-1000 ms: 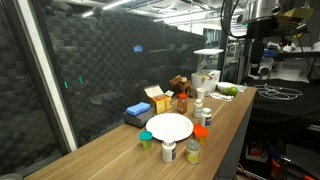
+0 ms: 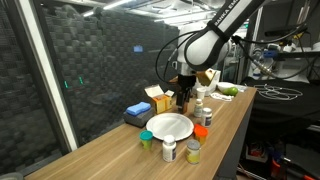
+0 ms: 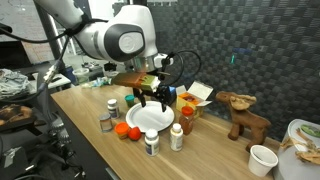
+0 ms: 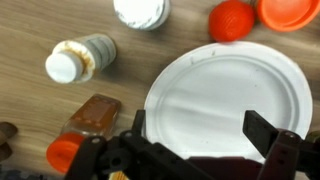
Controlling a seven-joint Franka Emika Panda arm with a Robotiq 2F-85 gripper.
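A white plate (image 2: pixel 168 128) lies flat and empty on the wooden table. My gripper is open above it; in the wrist view the dark fingers (image 4: pixel 266 130) stand wide apart with only the plate's surface between them. The second exterior view also has the gripper (image 3: pixel 152 100) over the plate (image 3: pixel 147 117). Around the plate are a red ball (image 4: pixel 231 20), an orange round item (image 4: pixel 288 10), a white-capped jar (image 4: pixel 142 9), a pill bottle (image 4: pixel 82 58) and a reddish bottle with an orange-red cap (image 4: pixel 83 130).
A green cup (image 2: pixel 146 139) and a blue block (image 2: pixel 138 108) stand beside the plate. An open cardboard box (image 2: pixel 157 97) is at the back. A brown toy deer (image 3: pixel 244 115) and a white cup (image 3: pixel 263 160) stand farther along. The table's near-left stretch is clear.
The arm has swung leftward and lower in the first exterior view, from the right side to over the plate and nearby bottles. The tabletop objects look unmoved.
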